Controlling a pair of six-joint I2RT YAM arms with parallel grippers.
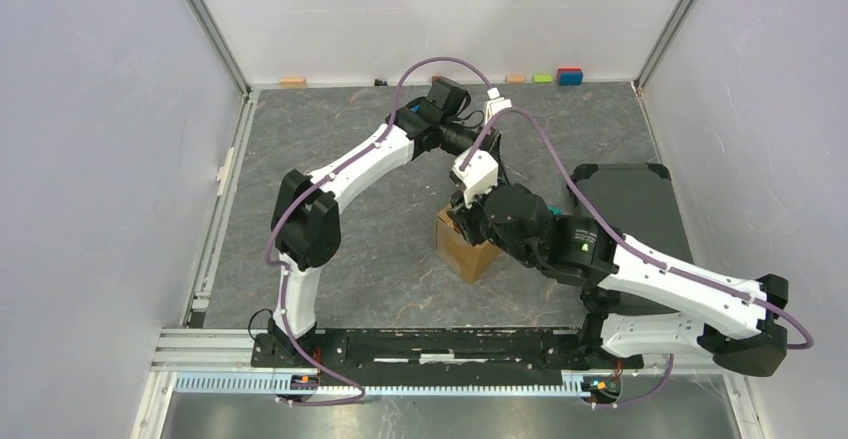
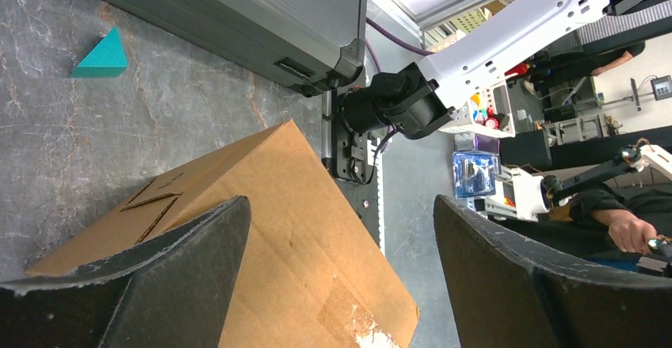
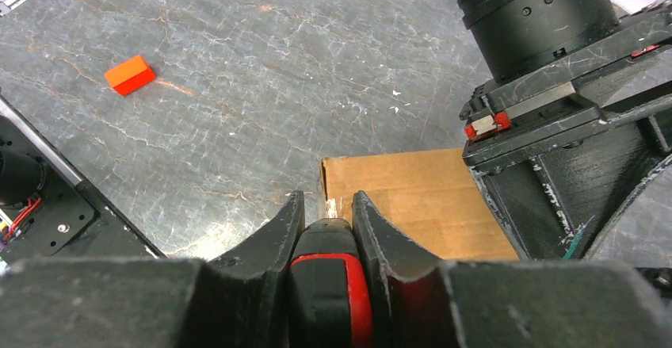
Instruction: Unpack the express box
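The cardboard box [image 1: 465, 254] stands on the grey table under both arms, which largely hide it in the top view. In the left wrist view its side [image 2: 301, 229] fills the lower middle, between the fingertips of my open left gripper. My right gripper is over the box's top [image 3: 416, 189], shut on a black-and-red object [image 3: 325, 292] that is only partly visible between its fingers; I cannot tell exactly what it is.
A dark case [image 1: 630, 219] lies at the right, with a teal triangle [image 2: 101, 59] near it. An orange block [image 3: 129, 74] lies on the table. Small blocks [image 1: 542, 78] line the back edge. The table's left half is mostly clear.
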